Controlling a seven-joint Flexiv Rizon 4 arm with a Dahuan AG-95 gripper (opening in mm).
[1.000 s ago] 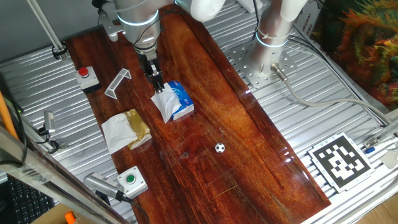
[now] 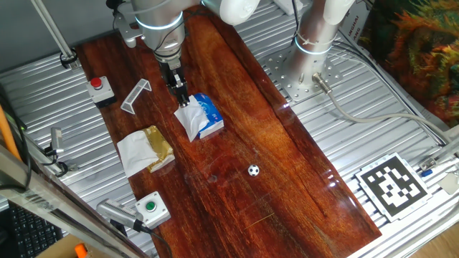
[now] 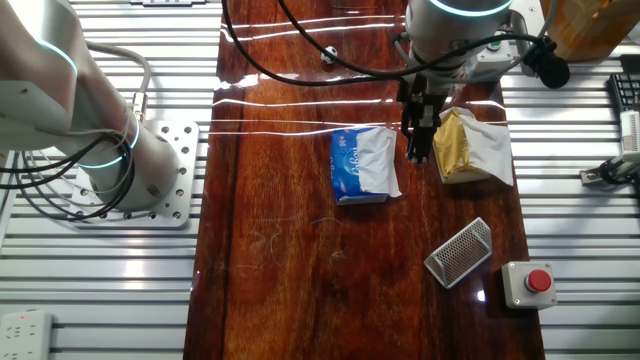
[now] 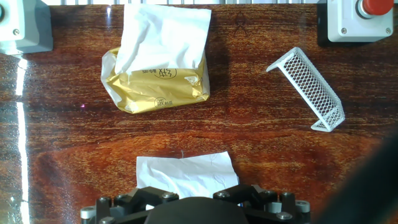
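Observation:
A blue tissue pack [image 2: 210, 117] with white tissue [image 2: 190, 118] sticking out lies on the dark wooden table. My gripper [image 2: 183, 103] points down at the tissue side of that pack. In the second exterior view the gripper [image 3: 417, 157] appears just beside the pack's white flap [image 3: 377, 160]. The wrist view shows the fingers [image 4: 155, 196] apart, with white tissue [image 4: 186, 174] visible ahead and in the gap. The fingertips' lower ends are hidden there, so contact with the tissue is unclear. A gold tissue pack [image 4: 158, 90] with its own white tissue lies farther out.
A white mesh bracket [image 4: 311, 89] stands beside the gold pack. Boxes with a red button [image 2: 97, 84] and a green button [image 2: 150, 206] sit along the table's edge. A small football [image 2: 253, 170] rests on otherwise free wood.

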